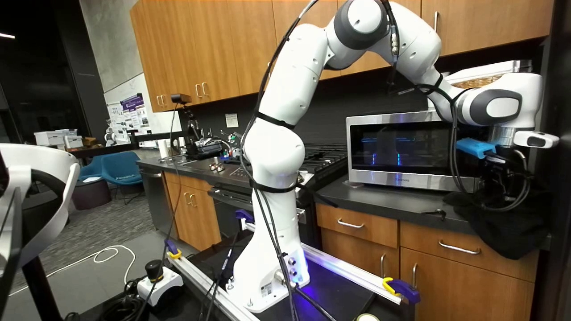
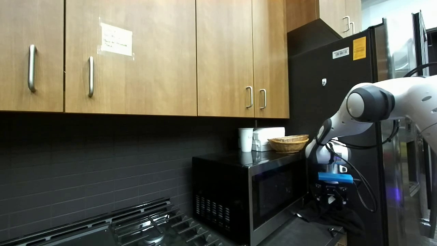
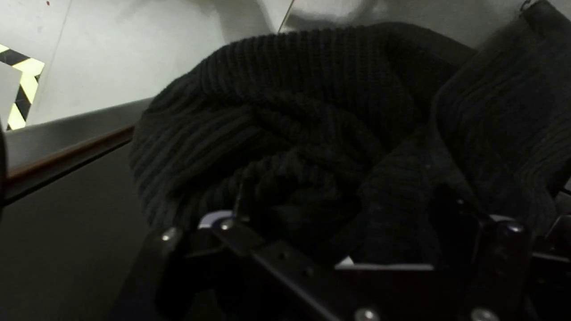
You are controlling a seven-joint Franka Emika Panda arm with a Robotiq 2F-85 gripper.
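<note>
A black ribbed knit cloth (image 3: 299, 101) lies bunched on the counter, and part of it hangs over the front edge in exterior view 1 (image 1: 500, 227). My gripper is over the cloth with its fingers wide apart. Dark folds show between the fingers, which are hard to make out against the black fabric. Whether the fingertips touch the cloth, I cannot tell. In exterior view 2 the gripper (image 2: 330, 199) is low at the counter's right end, beside the microwave (image 2: 278, 188).
Close to the left of my hand stands the microwave (image 1: 412, 150), topped by a white cup (image 2: 245, 139) and wicker baskets (image 2: 289, 144). The black fridge (image 2: 327, 98) rises behind the gripper. A small dark object (image 1: 434, 213) lies near the counter's front edge.
</note>
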